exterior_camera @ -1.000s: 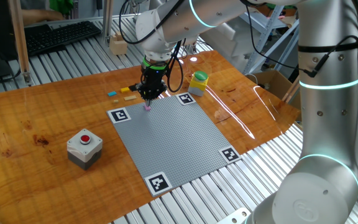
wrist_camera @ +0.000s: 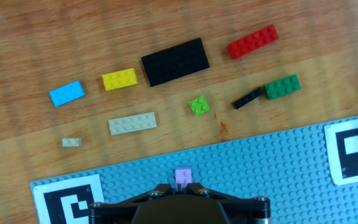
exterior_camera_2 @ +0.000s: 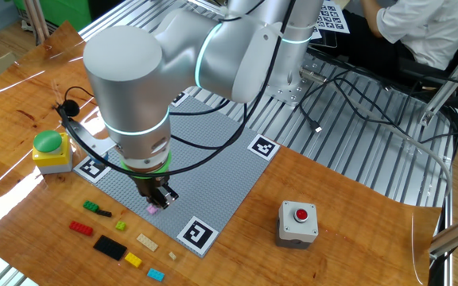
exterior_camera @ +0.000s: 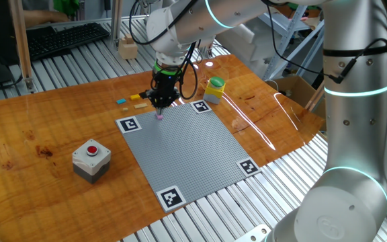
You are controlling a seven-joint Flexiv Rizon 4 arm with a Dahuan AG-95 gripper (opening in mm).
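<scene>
A small pink brick [wrist_camera: 183, 175] is at the far edge of the studded baseplate [wrist_camera: 241, 163], between its two corner markers. My gripper comes down right at this brick, its dark fingertips touching or very nearly touching it. In exterior view 1 the pink brick [exterior_camera: 159, 117] shows just under the gripper [exterior_camera: 158, 111]. From the other side, the pink brick [exterior_camera_2: 153, 210] peeks out below the dark fingers. How far apart the fingers stand is hidden, and whether the brick is pressed onto the plate cannot be made out.
Loose bricks lie on the wood beyond the plate: blue [wrist_camera: 66, 93], yellow [wrist_camera: 119, 79], large black [wrist_camera: 175, 61], red [wrist_camera: 253, 42], green [wrist_camera: 282, 87], small black [wrist_camera: 248, 98], lime [wrist_camera: 199, 105], beige [wrist_camera: 133, 123], small beige [wrist_camera: 71, 142]. Red-button box [exterior_camera: 91, 160] and green-button box [exterior_camera: 214, 90] flank the plate.
</scene>
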